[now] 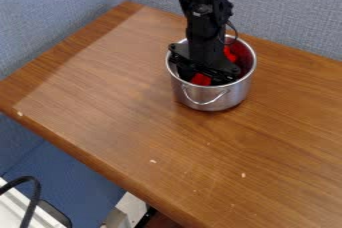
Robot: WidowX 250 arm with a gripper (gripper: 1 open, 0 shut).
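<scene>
My black gripper (206, 64) reaches down from the top of the view into a steel pot (211, 97) with a thin wire handle. Red objects (233, 53) lie inside the pot, partly hidden behind the gripper. The fingertips are down within the pot, and whether they are open, shut or holding something cannot be made out.
The wooden table (114, 102) is clear to the left, right and front of the pot. Padded grey-blue walls stand behind and at the left. Beyond the table's lower-left edge are a white item (20, 212) and a black cable.
</scene>
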